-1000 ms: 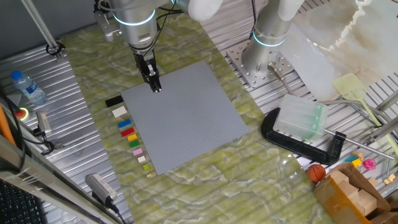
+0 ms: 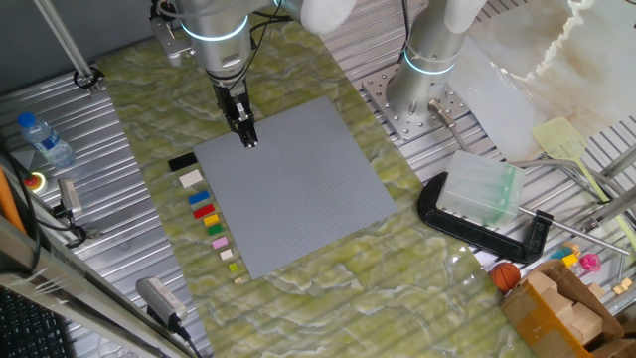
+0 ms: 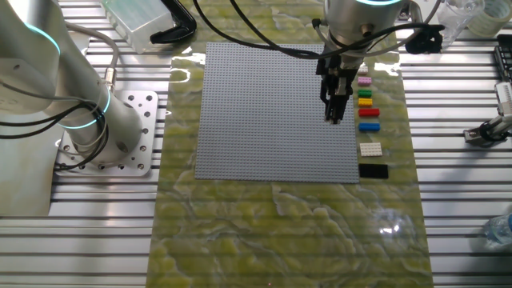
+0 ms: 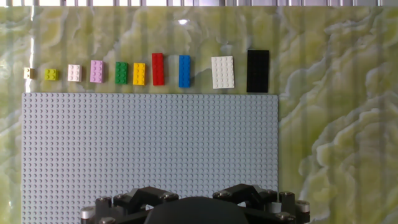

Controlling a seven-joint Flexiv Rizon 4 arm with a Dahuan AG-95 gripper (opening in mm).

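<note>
My gripper (image 2: 250,146) hangs over the grey studded baseplate (image 2: 298,189), near its edge by the black brick. In the wrist view its black fingers (image 4: 152,195) stand apart at the bottom, with nothing seen between them. A row of bricks lies on the mat along one side of the plate: black (image 4: 257,71), white (image 4: 222,72), blue (image 4: 184,71), red (image 4: 158,69), yellow (image 4: 138,74), green (image 4: 121,73), pink (image 4: 96,71), a smaller whitish one (image 4: 74,73), lime (image 4: 51,74) and a tiny tan one (image 4: 28,73). No brick shows on the plate's visible surface.
Beyond the plate, a black clamp (image 2: 482,224) and a clear plastic box (image 2: 481,187) stand near the mat's edge. A cardboard box (image 2: 556,313) holds blocks at the lower right. A water bottle (image 2: 46,139) is at far left. Much of the green mat (image 3: 280,240) is bare.
</note>
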